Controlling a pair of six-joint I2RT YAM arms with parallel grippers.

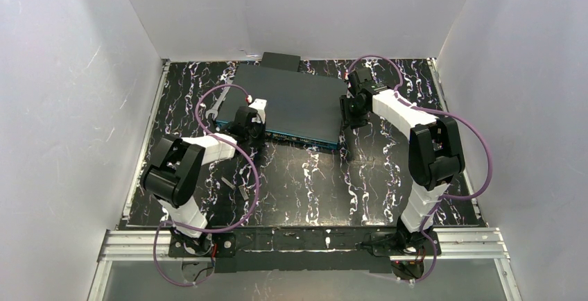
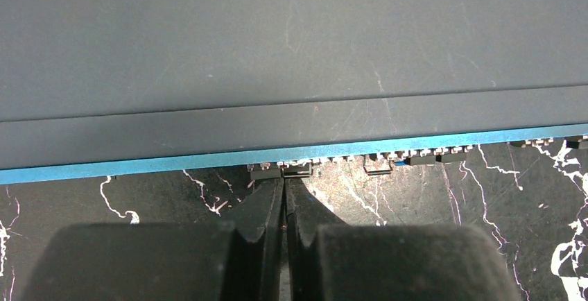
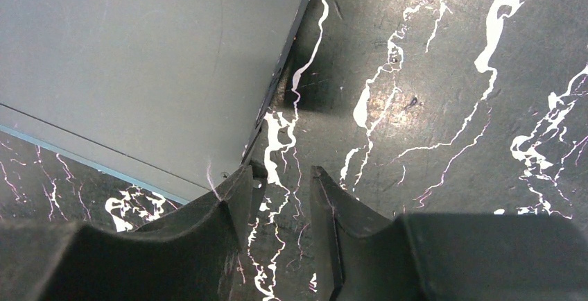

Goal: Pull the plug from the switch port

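Note:
The dark switch (image 1: 291, 103) lies at mid-table, its blue front edge toward me. In the left wrist view a row of small connectors and latches (image 2: 447, 154) runs below that edge. My left gripper is shut, its tips at a small black piece with a latch (image 2: 298, 173) on the front; nothing clearly shows between them. At the switch's right side, my right gripper has one finger beside the housing's edge and the other over bare table, with a visible gap; what it may grasp cannot be made out.
Marble-patterned table (image 1: 305, 183) is clear in front of the switch. Small metal strips (image 1: 243, 191) lie at the front left. A dark flat slab (image 1: 281, 59) sits behind the switch. Pale walls close in the sides and back.

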